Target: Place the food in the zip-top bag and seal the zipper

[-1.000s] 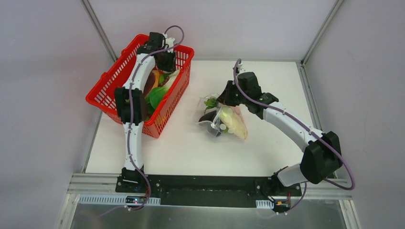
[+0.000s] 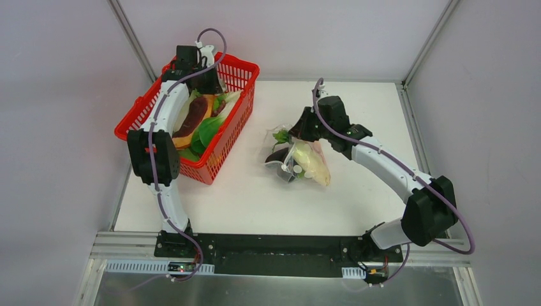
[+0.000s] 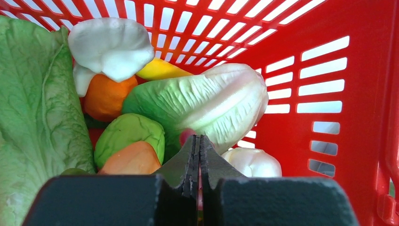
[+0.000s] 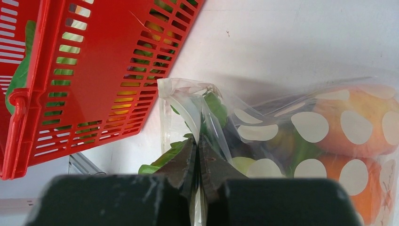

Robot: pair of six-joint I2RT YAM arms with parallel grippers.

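Observation:
In the left wrist view my left gripper is shut with nothing between its fingers, above the food in the red basket point(image 3: 367, 117). The white mushroom point(image 3: 113, 44) lies up and to the left, apart from the fingertips, over an orange item point(image 3: 106, 96). A pale cabbage point(image 3: 211, 101) lies just beyond the fingertips. In the right wrist view my right gripper is shut on the edge of the clear zip bag point(image 4: 171, 92). Green leaves stick out near the bag's mouth, and orange items show through its dotted side.
In the basket are also a leafy lettuce point(image 3: 42, 108), a round green item point(image 3: 131, 132) and a white bulb point(image 3: 254, 162). The basket's walls point(image 2: 239, 121) stand close around the left gripper. White table point(image 2: 383, 185) lies bare around the bag.
My left gripper closed its fingers at the food in the red basket but caught none of it. The left arm has moved left in the top view. The right arm still holds the bag in the same place.

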